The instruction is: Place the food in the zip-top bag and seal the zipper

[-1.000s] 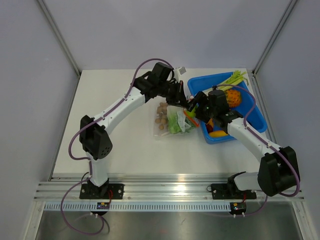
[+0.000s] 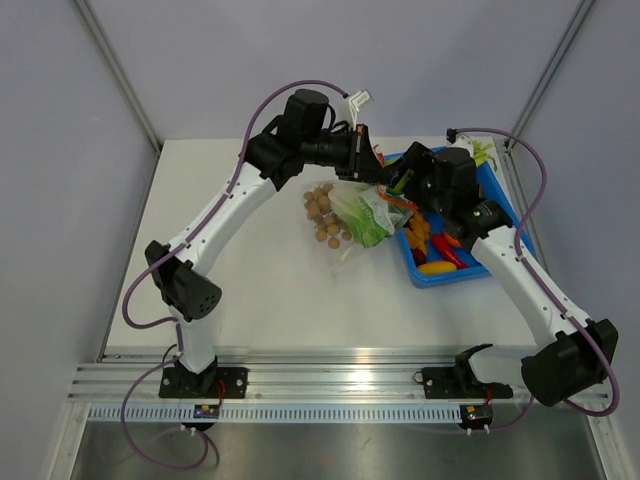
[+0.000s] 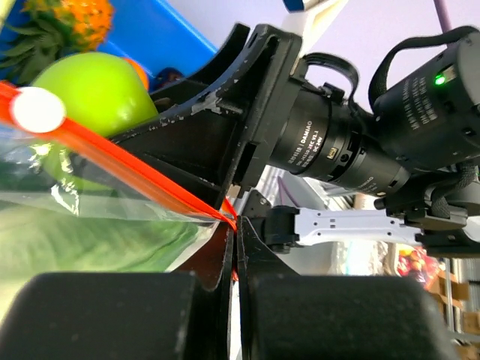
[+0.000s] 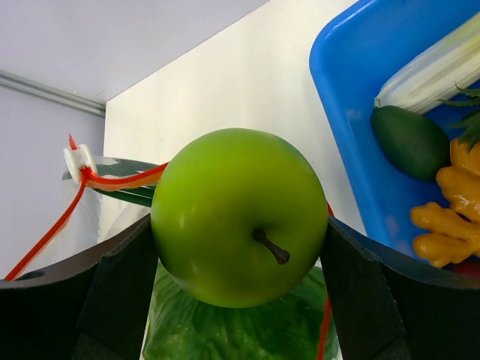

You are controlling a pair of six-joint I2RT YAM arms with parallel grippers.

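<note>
The clear zip-top bag point(image 2: 345, 252) holds brown mushrooms point(image 2: 322, 205) and leafy greens point(image 2: 370, 215). My left gripper is shut at the bag's red zipper edge point(image 3: 161, 176); any thin film between its fingertips is hard to make out. A green apple point(image 4: 240, 217) sits between the widely spread fingers of my right gripper, at the bag's mouth; how firmly they press on it does not show. In the right wrist view the white slider point(image 4: 79, 161) is left of the apple, with greens below it.
Right of the bag stands the blue bin point(image 2: 510, 195) with a red pepper point(image 2: 447, 250), a yellow item point(image 2: 437, 267), ginger point(image 4: 450, 210), a dark green avocado-like item point(image 4: 410, 142) and a pale stalk point(image 4: 431, 75). Both grippers crowd close together. The table's left and front are bare.
Both arms have risen toward the top camera, and the right gripper has shifted slightly up the picture with the apple. The bag's mouth has lifted too. Earlier the grippers stayed lower, almost still.
</note>
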